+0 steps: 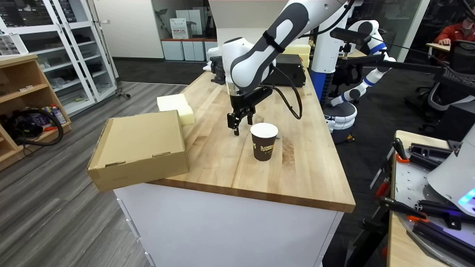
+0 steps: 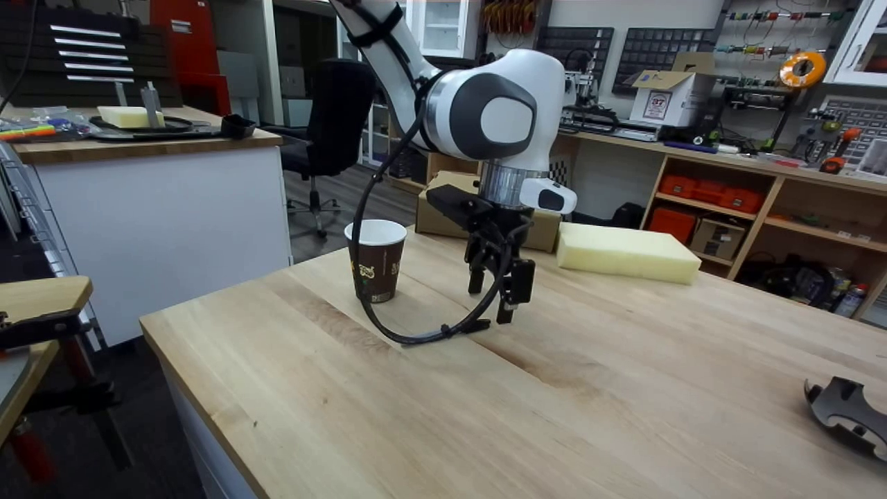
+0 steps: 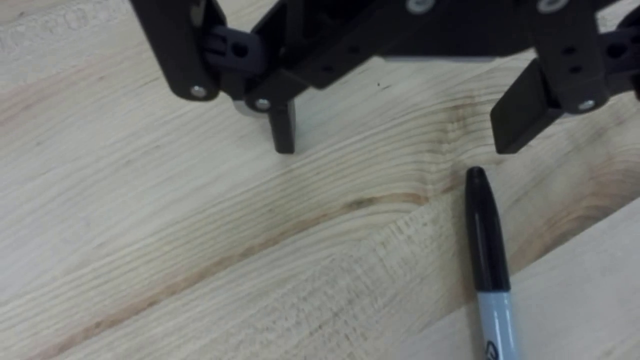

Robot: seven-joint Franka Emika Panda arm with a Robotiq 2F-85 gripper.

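A marker (image 3: 487, 240) with a black cap and a grey-blue barrel lies on the wooden tabletop, at the lower right of the wrist view. Its lower end runs out of that frame. My gripper is open, its two fingers wide apart with only bare wood showing between them. The cap's tip lies just below the right-hand finger (image 3: 520, 111) in the image, outside the gap. In exterior view 1 the gripper (image 1: 243, 127) hangs low over the table, behind and left of a brown paper cup (image 1: 263, 144) with a white top. The cup stands upright, apart from the fingers.
A closed cardboard box (image 1: 140, 142) overhangs the table's left edge, with a pale yellow foam block (image 1: 176, 106) behind it. A curved dark part (image 2: 848, 412) lies at the right of exterior view 2. Bare tabletop (image 2: 665, 357) spreads between that part and the gripper.
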